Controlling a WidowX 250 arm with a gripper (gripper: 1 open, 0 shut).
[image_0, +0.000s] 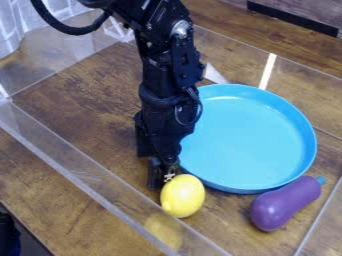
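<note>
The black robot arm reaches down from the top centre, its gripper low beside a yellow lemon-like object, at that object's upper left. The fingers are dark and partly hidden against the arm; whether they touch the yellow object is unclear. A blue round plate lies to the right of the arm, partly behind it. A purple eggplant-like object lies at the lower right, below the plate.
A clear plastic wall runs diagonally along the left and bottom of the wooden surface. Bare wood is free at the left of the arm and at the upper right behind the plate.
</note>
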